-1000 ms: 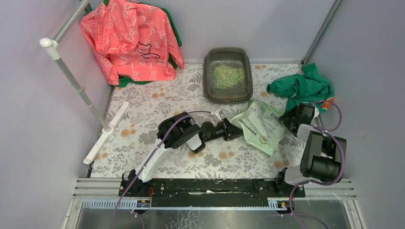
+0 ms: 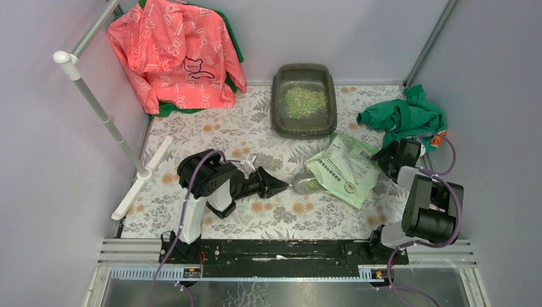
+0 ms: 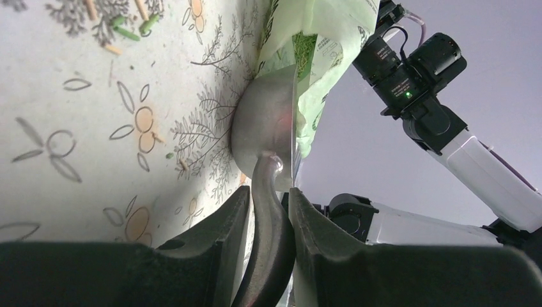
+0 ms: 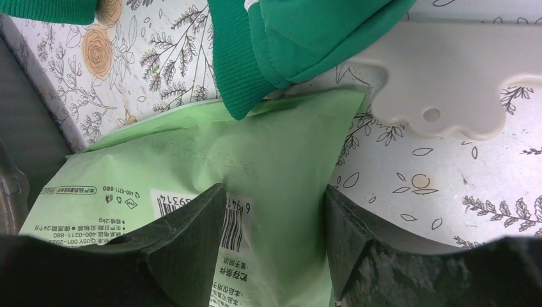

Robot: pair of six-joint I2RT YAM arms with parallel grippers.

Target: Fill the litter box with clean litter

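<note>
A green litter bag [image 2: 345, 166] lies on the floral mat, its mouth facing left in the top view, with litter visible inside in the left wrist view. My left gripper [image 2: 278, 187] is shut on the handle of a metal scoop [image 2: 305, 183], whose bowl, holding some litter, rests at the bag's mouth. My right gripper is over the bag's right end [image 4: 281, 147], fingers apart around the green plastic; whether they grip it is unclear. The grey litter box [image 2: 303, 131] stands behind, with a thin layer of litter [image 2: 305, 102] in its middle.
A green garment [image 2: 399, 115] lies at the right beside the bag. A pink shirt [image 2: 172, 57] is at the back left, near a white stand [image 2: 108, 125]. The mat's left part is mostly clear. A few pellets are scattered on it.
My left gripper has moved left, drawing the scoop partly out of the bag so its bowl now shows. The right arm and the bag have barely moved.
</note>
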